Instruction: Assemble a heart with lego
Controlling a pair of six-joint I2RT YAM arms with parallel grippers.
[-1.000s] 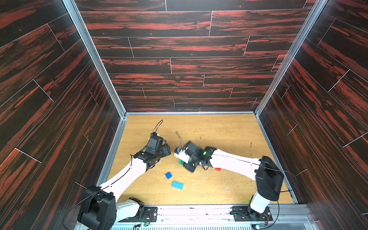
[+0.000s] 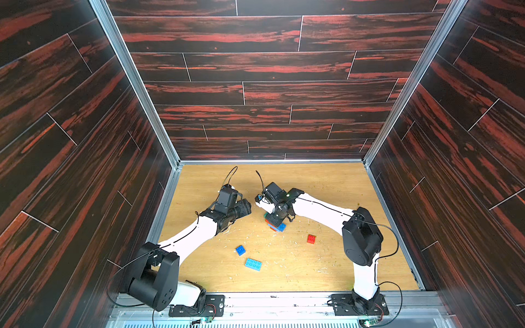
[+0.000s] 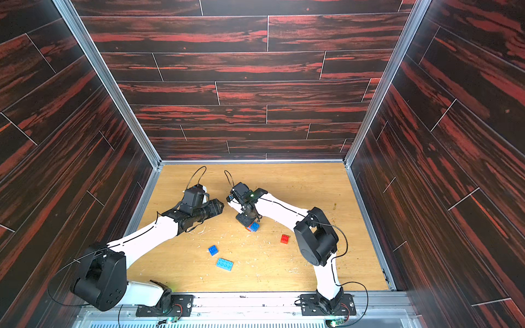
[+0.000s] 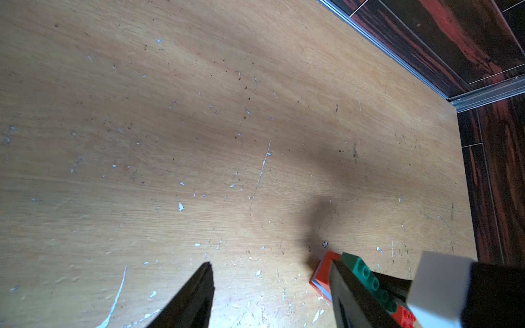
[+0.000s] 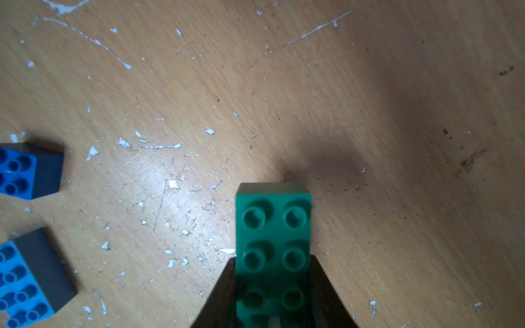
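Observation:
A green brick (image 5: 273, 229) is clamped in my right gripper, seen in the right wrist view and beside my left gripper in the left wrist view. Below it red bricks (image 4: 328, 268) and a blue brick (image 2: 279, 227) are joined on, held off the table, partly hidden by the right gripper. My left gripper stands open over bare table, left of the right gripper, with nothing between its fingers.
A small blue brick (image 2: 240, 250) and a light blue brick (image 2: 253, 264) lie toward the front. A red brick (image 2: 311, 239) lies right of centre. The back of the wooden table is clear.
The right gripper has moved back and to the right with the green brick. The left gripper has moved back and slightly right.

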